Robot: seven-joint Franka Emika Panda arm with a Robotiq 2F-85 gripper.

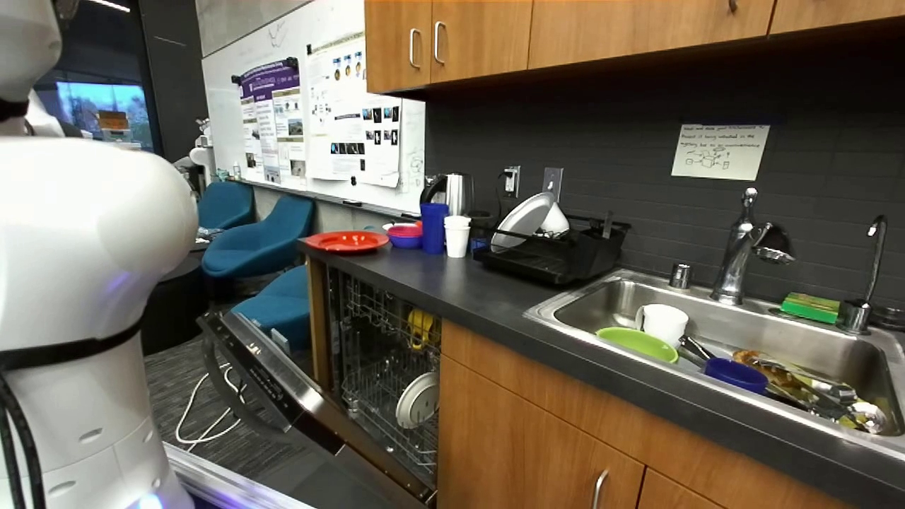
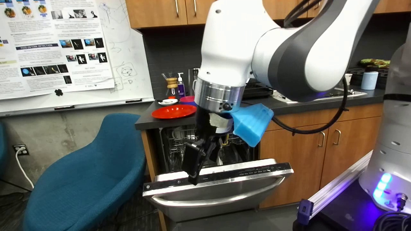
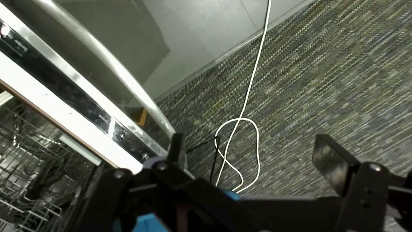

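Note:
My gripper (image 2: 204, 168) hangs in front of the part-lowered dishwasher door (image 2: 219, 196) in exterior view 2, its tips seeming near the door's top edge. How far they are from it I cannot tell. In the wrist view the two dark fingers (image 3: 332, 164) of my gripper stand wide apart, with nothing between them but carpet and a white cord far below. The door handle (image 3: 123, 75) crosses the left half of that view and passes close to the left finger. Exterior view 1 does not show the gripper.
Inside the dishwasher, a white plate (image 1: 418, 400) stands in the lower rack. A red plate (image 2: 174, 111) lies on the counter's end. Dishes, including a green bowl (image 1: 638, 343), fill part of the sink (image 1: 585, 315). A teal chair (image 2: 90, 169) stands left of the door.

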